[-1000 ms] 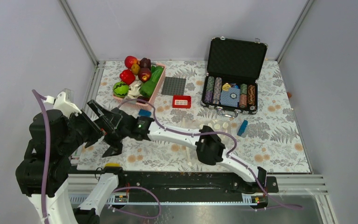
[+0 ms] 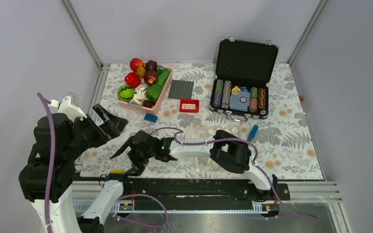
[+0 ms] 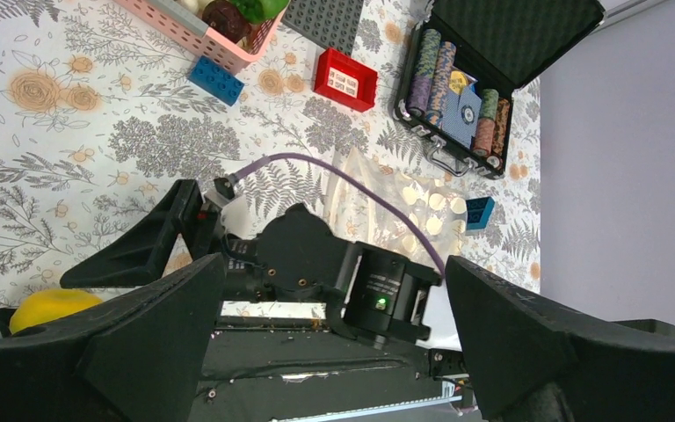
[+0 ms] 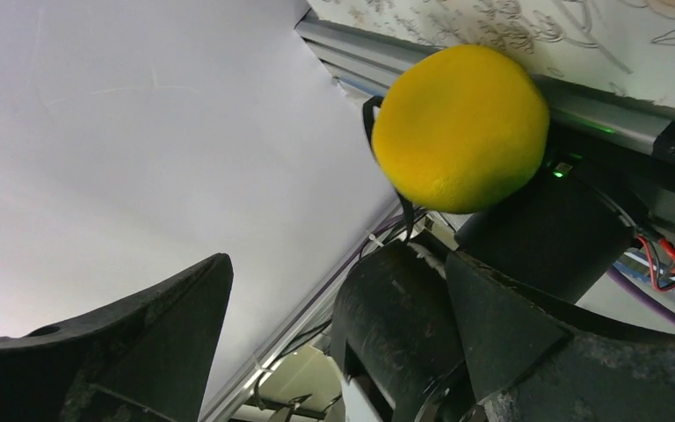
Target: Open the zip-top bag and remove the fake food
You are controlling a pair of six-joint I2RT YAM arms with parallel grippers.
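Note:
A clear zip bag (image 3: 395, 207) lies flat on the table, partly hidden in the top view by my right arm; pale round shapes show in it. At the table's front left edge rests a yellow fake food piece (image 2: 116, 171), large in the right wrist view as a lemon-like yellow food (image 4: 461, 127). My right gripper (image 2: 124, 164) is open just above and beside it, and nothing is held between its fingers. Over the left side of the table, my left gripper (image 2: 112, 121) hangs open and empty.
A pink basket (image 2: 161, 97) full of fake produce stands at the back left. Near it lie a grey plate (image 2: 181, 89), a red tray (image 2: 189, 106) and a blue block (image 2: 150, 118). An open black case (image 2: 247, 59) sits back right, another blue block (image 2: 253, 133) in front.
From beside the left gripper, my right gripper has come toward the front edge and slightly right. The left arm is nearly still.

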